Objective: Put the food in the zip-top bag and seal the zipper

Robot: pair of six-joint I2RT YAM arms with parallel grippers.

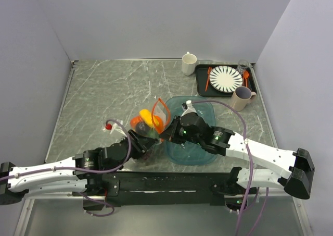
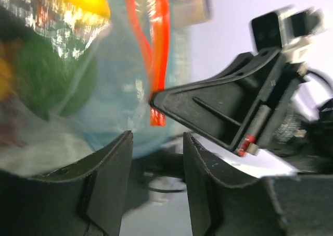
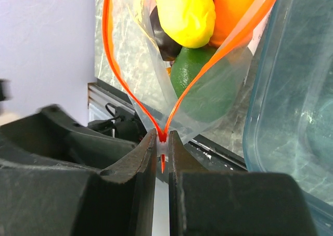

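The clear zip bag holding yellow food (image 3: 184, 14), orange food (image 3: 234, 7), a green piece (image 3: 197, 74) and a dark one stands with its orange zipper (image 3: 114, 64) gaping wide. My right gripper is shut on the zipper's end, where the two orange strips meet. My left gripper is part open just beside the right gripper, nearer the front edge, with nothing visible between its fingers.
A teal translucent container (image 1: 190, 155) lies under and right of my right gripper. At the back stand a white mug (image 1: 188, 65), a black tray with a plate (image 1: 225, 78), and a beige mug (image 1: 240, 98).
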